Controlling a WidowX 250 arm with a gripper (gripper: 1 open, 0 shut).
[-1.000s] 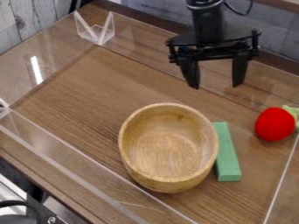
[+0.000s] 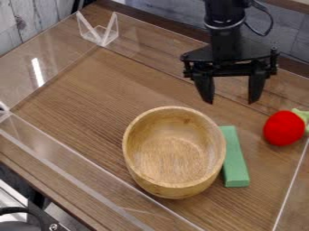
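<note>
The black gripper (image 2: 230,89) hangs open in the upper right of the camera view, its two fingers pointing down above the table, nothing between them. Below it lie a round wooden bowl (image 2: 173,180), empty, and a green block (image 2: 234,162) just right of the bowl. A red round object (image 2: 284,128) sits to the right, with something pale green partly behind it at the right edge.
The wooden table (image 2: 85,117) is largely clear on the left and middle. A small white wire-like holder (image 2: 99,27) stands at the back left. A dark cable or part lies at the lower-left corner.
The gripper has come slightly lower in the view since a second ago. The bowl, green block and red object have not moved.
</note>
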